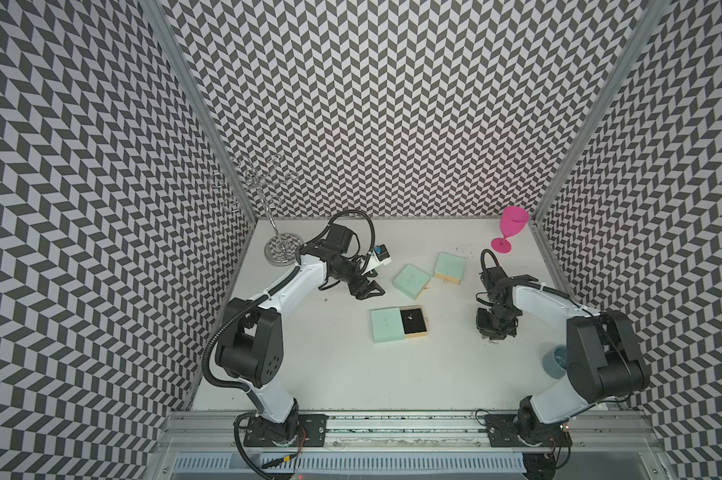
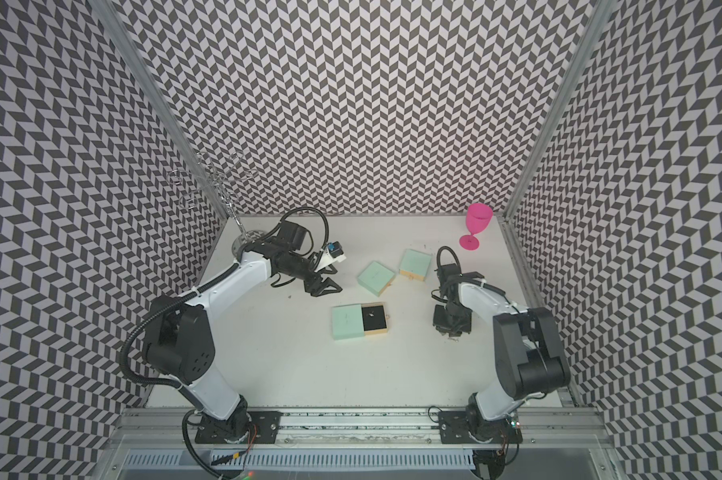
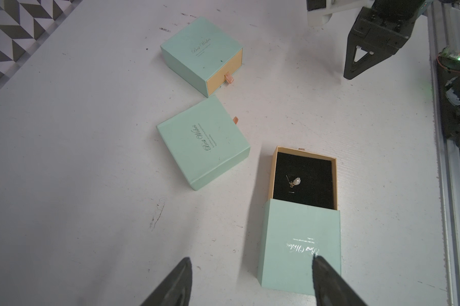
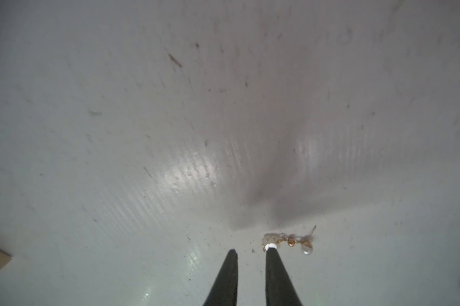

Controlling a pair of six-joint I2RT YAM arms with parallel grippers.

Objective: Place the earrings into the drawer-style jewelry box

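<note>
On the white table lies an earring (image 4: 291, 241) with pearls and a gold pin, just ahead of my right gripper, whose fingers stand a narrow gap apart with nothing between them. The mint jewelry box (image 3: 301, 244) has its drawer (image 3: 305, 173) pulled out; a second pearl earring (image 3: 295, 181) rests on the black padding inside. Left of that box in the top left view, my left gripper (image 1: 374, 286) hangs open and empty above the table. In the left wrist view its fingers (image 3: 176, 285) are wide apart.
Two closed mint boxes (image 1: 412, 281) (image 1: 450, 267) lie behind the drawn-out one. A pink goblet (image 1: 511, 224) stands back right, a blue cup (image 1: 554, 361) near the right arm, and a metal stand (image 1: 282, 248) back left. The front middle is clear.
</note>
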